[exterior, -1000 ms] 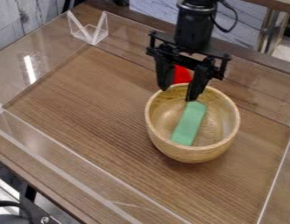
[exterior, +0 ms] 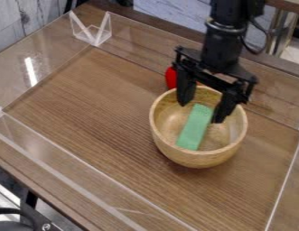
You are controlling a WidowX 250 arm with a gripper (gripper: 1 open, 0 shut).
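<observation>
A tan bowl [exterior: 174, 151] holds a green block [exterior: 195, 128] lying lengthwise inside it. My black gripper [exterior: 210, 90] hangs open over the back part of the bowl, its two fingers spread either side with nothing seen between them. A red object [exterior: 171, 77] sits behind the bowl, partly hidden by the left finger.
A clear plastic piece [exterior: 91, 27] stands at the back left of the wooden table [exterior: 79, 117]. The front of the table is clear. Dark items show at the lower left edge.
The gripper has come forward and lower toward the bowl and slightly right. The bowl and green block look unmoved.
</observation>
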